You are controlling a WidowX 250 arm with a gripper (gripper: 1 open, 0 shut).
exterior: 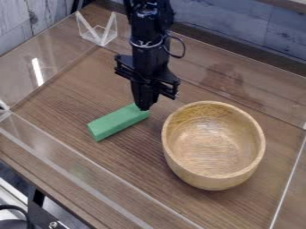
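A black gripper [143,98] hangs from the arm at the upper middle, pointing down at the far end of a green rectangular block [117,122] that lies on the wooden table. Its tip is shut, with nothing seen held in it; whether it touches the block cannot be told. A large tan round bowl [213,143] sits to the right of the block.
The wooden table [84,179] is clear at left and front. A blue-grey plank wall [251,31] runs along the back right. Clear plastic pieces [12,116] and dark cables lie at the left edge.
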